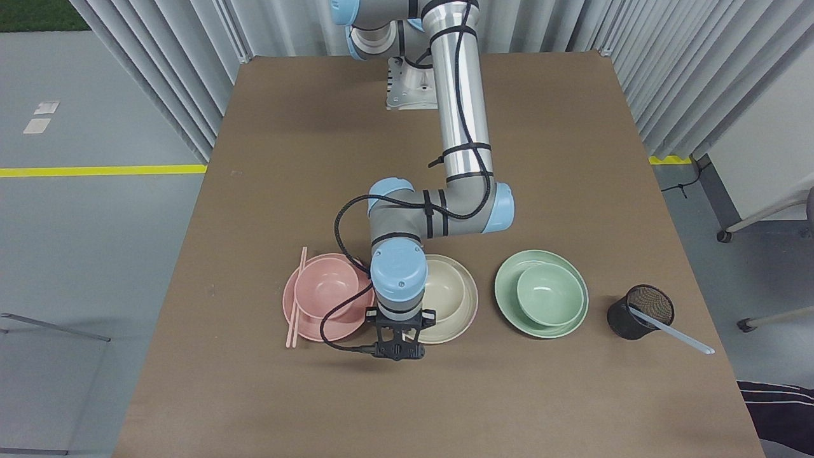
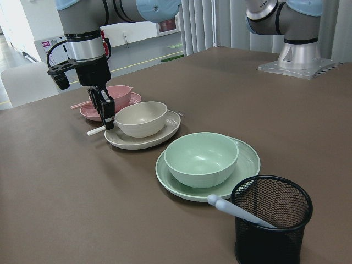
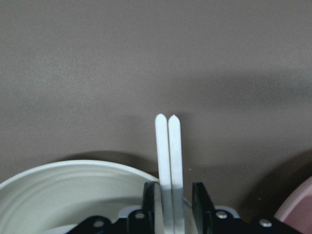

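Note:
A pair of white chopsticks (image 3: 169, 165) lies along the rim of the cream plate (image 2: 126, 141), beside the cream bowl (image 2: 142, 124). My gripper is down at them, a black finger on each side; in the wrist view a little space shows between the fingers and the sticks, so it looks open. In the front view the wrist and gripper (image 1: 395, 336) hide most of the chopsticks. The pink bowl (image 1: 324, 286) on its plate, with pink chopsticks (image 1: 297, 305) along it, is beside them.
A green bowl (image 1: 549, 294) on a green plate (image 1: 516, 305) stands to the right in the front view, with a black mesh cup (image 1: 626, 320) holding pale chopsticks (image 1: 679, 336) beyond it. The near part of the table (image 1: 458, 404) is clear.

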